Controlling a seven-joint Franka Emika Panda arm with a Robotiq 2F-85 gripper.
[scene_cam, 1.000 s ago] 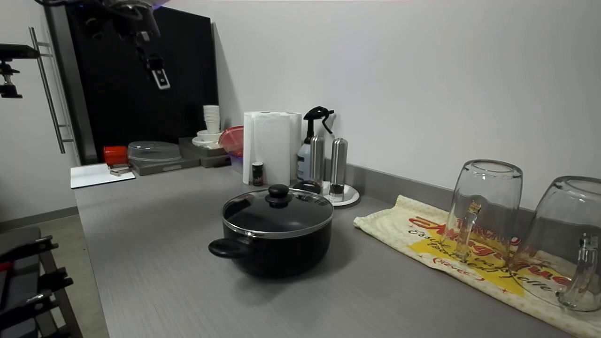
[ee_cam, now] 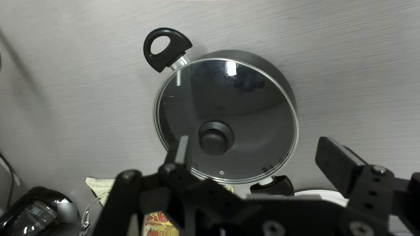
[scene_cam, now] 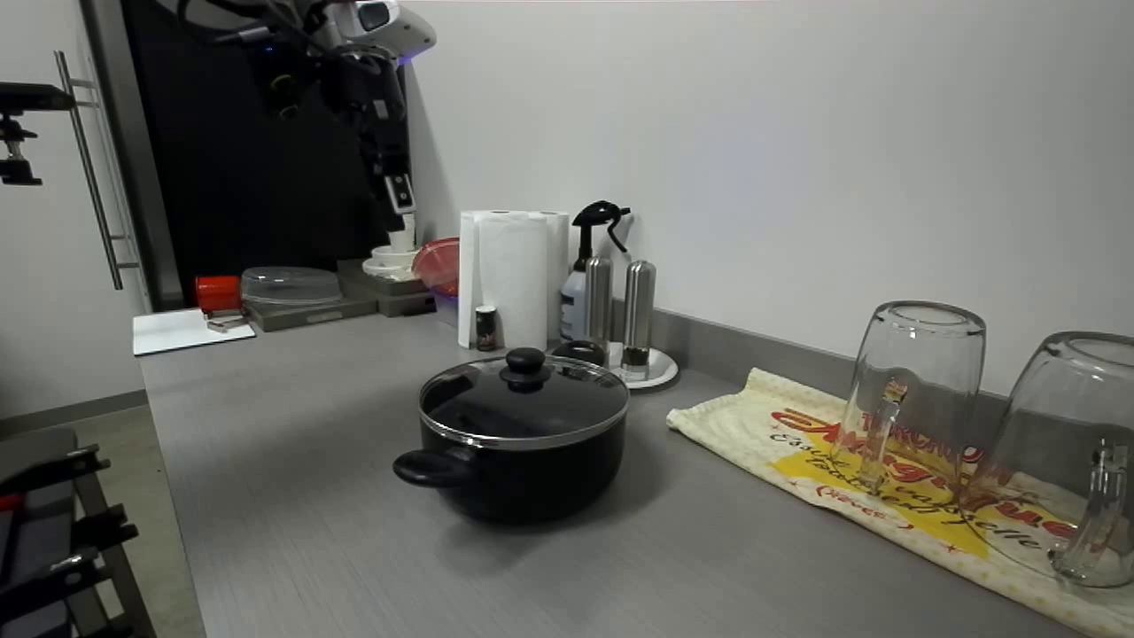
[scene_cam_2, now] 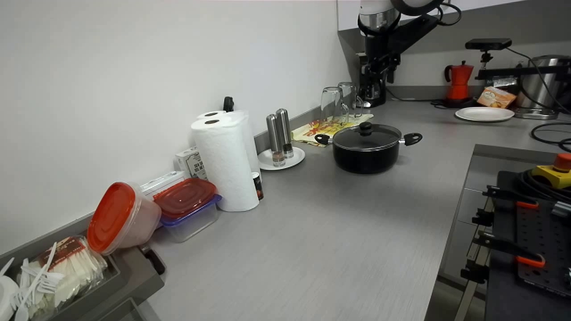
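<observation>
A black pot stands on the grey counter, its glass lid seated on top with a round black knob at the centre. Both side handles show in the wrist view, where my gripper is open, its fingers spread wide and the lid seen between and beyond them. Nothing is held. In exterior view 1 the gripper hangs high at the upper left, well clear of the pot. Exterior view 2 has it near the top, above and behind the pot.
Steel mills on a white plate and paper towel rolls stand along the wall. Upturned glass mugs rest on a printed cloth. Plastic containers are at one end. The counter's front stretch is bare.
In exterior view 1 my gripper has come lower and to the right, now in front of the stacked white cups. The pot and its lid have not moved.
</observation>
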